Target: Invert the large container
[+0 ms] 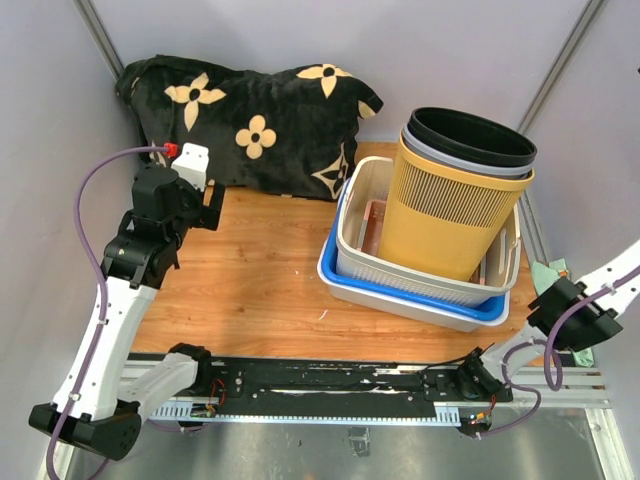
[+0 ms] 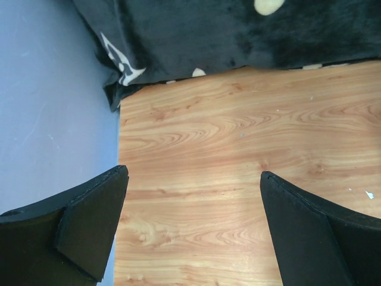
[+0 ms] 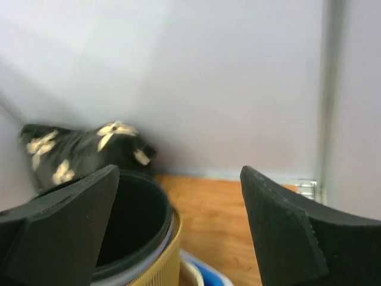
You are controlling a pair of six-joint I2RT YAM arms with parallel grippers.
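On the right of the table a white tub with a blue rim point(image 1: 415, 285) holds a beige basket point(image 1: 395, 263). Nested bins stand upright inside the basket: a yellow bin point(image 1: 440, 215) outermost, a grey rim point(image 1: 460, 160), and a black bin point(image 1: 475, 135) innermost with its mouth up. Which of these is the large container, I cannot tell. My left gripper is open over bare wood at the left, away from the containers. In the right wrist view my right gripper has its fingers apart and empty, with the black bin point(image 3: 128, 220) behind the left finger. It lies outside the top view.
A dark flowered cushion point(image 1: 255, 125) leans on the back wall. The table's left and middle wood point(image 1: 260, 270) is clear. A light green cloth point(image 1: 545, 280) lies right of the tub, partly behind the right arm. Walls stand close on both sides.
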